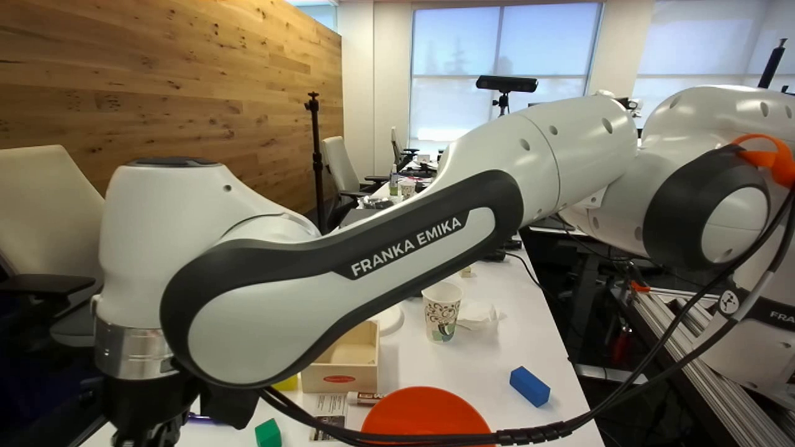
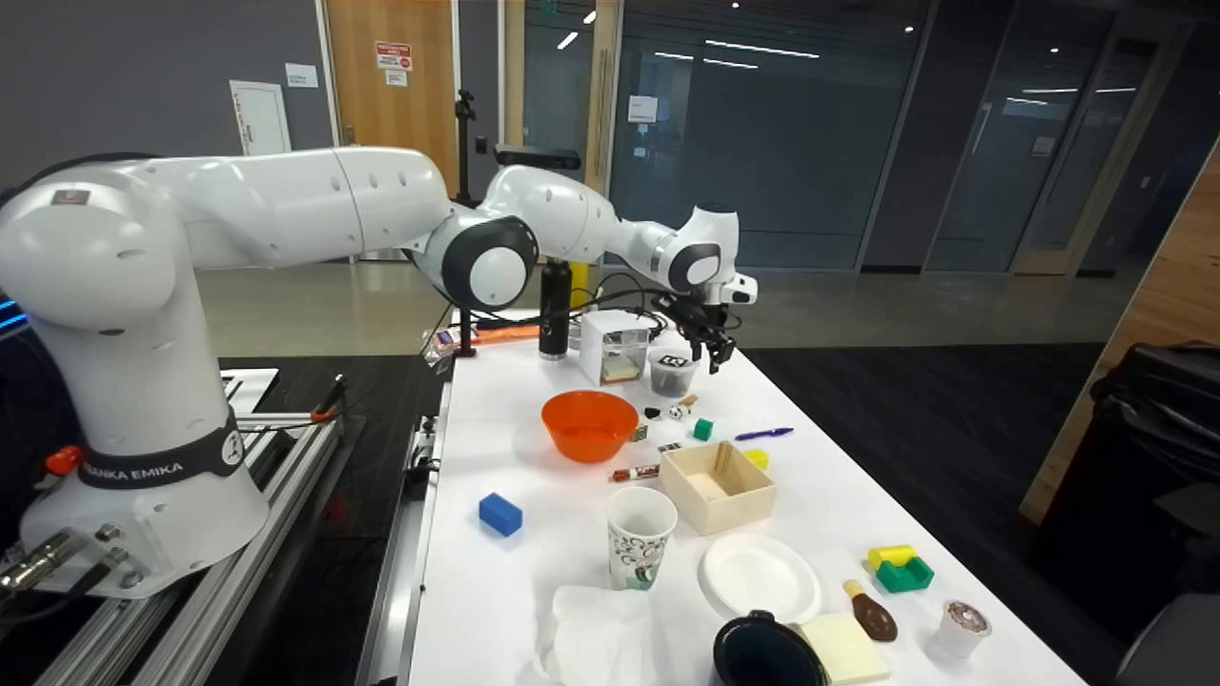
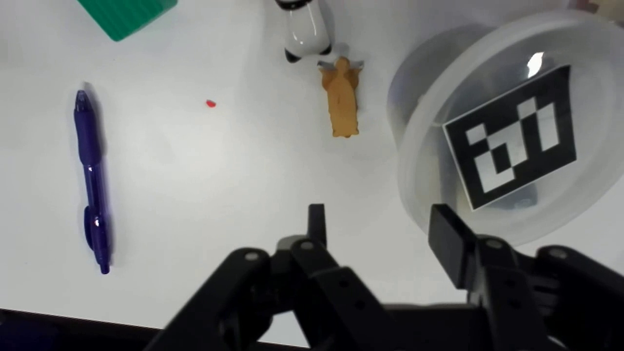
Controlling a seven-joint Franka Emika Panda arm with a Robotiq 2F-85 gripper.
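Over the far end of the white table, my gripper is open, its black fingers wide apart with bare table between them in the wrist view. The right finger (image 3: 453, 243) overlaps the near rim of a translucent round tub (image 3: 418, 169) with a black-and-white marker (image 3: 515, 140) on it; contact cannot be told. Ahead of the gap lie a small brown animal figure (image 3: 342, 102) and a black-and-white figure (image 3: 307, 32). A purple pen (image 3: 92, 175) rests well to the left, and a green block (image 3: 126, 14) shows at the top left.
An orange bowl (image 2: 589, 429), a wooden box (image 2: 715, 492), a paper cup (image 2: 638, 537), a blue block (image 2: 499, 514) and a white plate (image 2: 761, 577) stand along the table. A clear-sided white box (image 2: 614, 349) and a black bottle (image 2: 555, 309) are near the tub.
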